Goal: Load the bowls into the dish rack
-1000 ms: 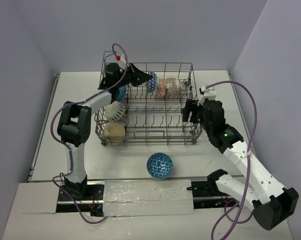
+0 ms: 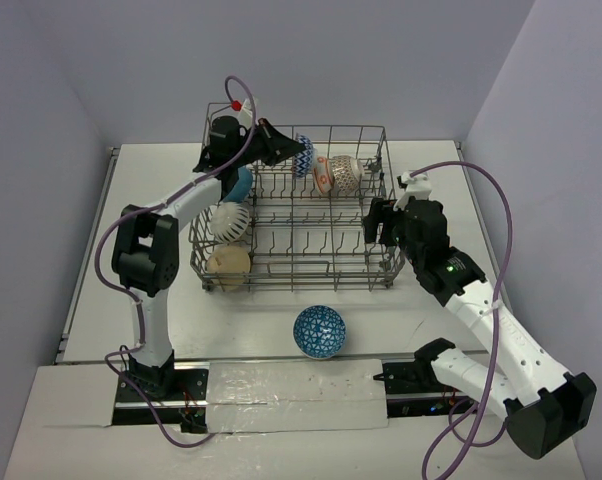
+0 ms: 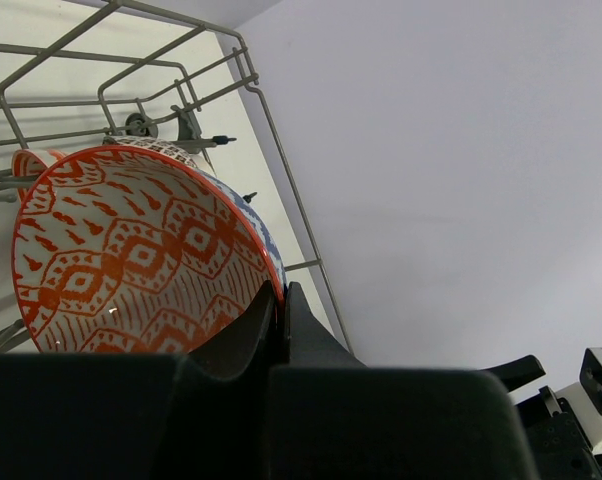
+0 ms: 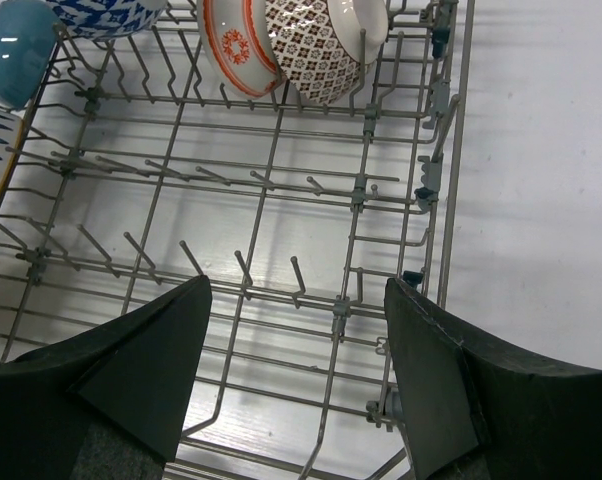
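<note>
At the back of the dish rack (image 2: pixel 331 281), my left gripper (image 2: pixel 289 150) is shut on the rim of a blue-and-white bowl (image 2: pixel 304 160) with an orange patterned inside (image 3: pixel 131 250). Beside it stand an orange-rimmed bowl (image 2: pixel 321 175) and a brown-patterned bowl (image 2: pixel 347 173). A blue bowl (image 2: pixel 240 185), a striped bowl (image 2: pixel 228 221) and a beige bowl (image 2: pixel 228 264) line the left side. Another blue patterned bowl (image 2: pixel 319 331) lies on the counter in front. My right gripper hangs open over the rack's right side, nothing between its fingers.
The rack's middle and front right rows are empty. Bare counter (image 2: pixel 131 180) flanks the rack on both sides. Grey walls close in behind and at the sides.
My left arm has shifted very slightly toward the back of the rack with the bowl. The right arm and the other bowls look unchanged.
</note>
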